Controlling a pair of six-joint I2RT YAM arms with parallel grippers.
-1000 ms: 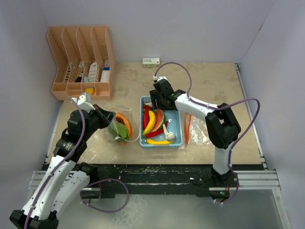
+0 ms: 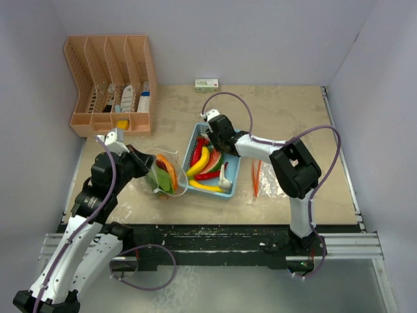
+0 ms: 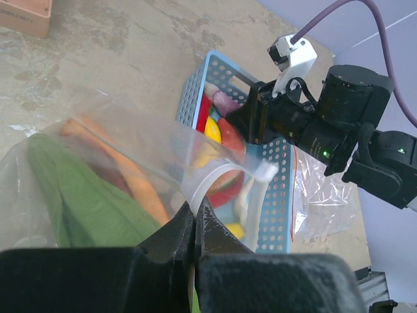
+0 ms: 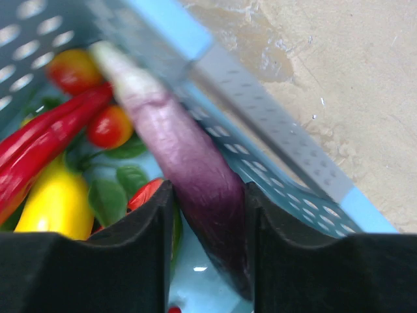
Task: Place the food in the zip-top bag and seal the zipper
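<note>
A clear zip bag (image 2: 184, 181) stands with its mouth spread, a green vegetable (image 3: 85, 189) and an orange one (image 3: 124, 163) inside. My left gripper is shut on the bag's rim. In the blue basket (image 2: 228, 188) lie a yellow banana-like piece (image 2: 199, 162), red peppers (image 2: 210, 176), a watermelon slice (image 2: 215, 160) and a white garlic-like piece (image 2: 225, 175). Down inside the basket, my right gripper has one finger on each side of a purple eggplant (image 4: 186, 143); whether they clamp it cannot be told.
A flat clear bag (image 2: 270, 179) with an orange-red zip strip lies right of the basket. At the back left stands a peach organizer (image 2: 111, 120), and a small green-white box (image 2: 206, 85) sits by the back wall. Table space behind the bags is bare.
The basket has slid left and turned, its near end now close against the open bag. My right gripper has shifted left and slightly nearer the front. The left arm stayed still.
</note>
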